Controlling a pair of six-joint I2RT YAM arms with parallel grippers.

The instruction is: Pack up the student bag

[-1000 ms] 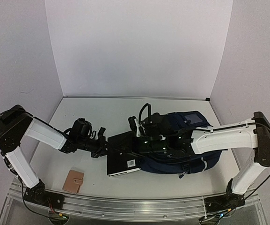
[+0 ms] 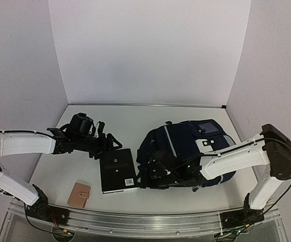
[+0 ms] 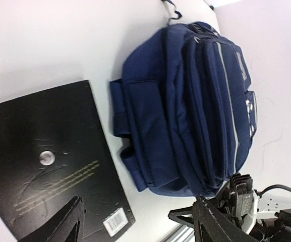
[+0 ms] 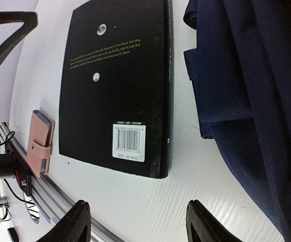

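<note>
A black hardcover book [image 2: 116, 169] lies flat on the table, its barcode corner [image 4: 128, 142] toward the front. Just to its right rests the navy bag [image 2: 200, 133], lying on its side; the right arm covers part of it in the top view. My left gripper stands open above the book's back edge, nothing between its fingers. Near the gap between the book's front right corner and the bag is my right gripper, also open and empty. Bare table shows between its fingers.
A small tan wallet-like case [image 2: 78, 195] with a strap lies at the front left. A metal rail [image 2: 145, 221] borders the front, and walls enclose the sides and back. The table's back left is clear.
The book has shifted left, away from the bag. My right gripper has come forward toward the table's front. The left one has moved back from over the book toward its back edge.
</note>
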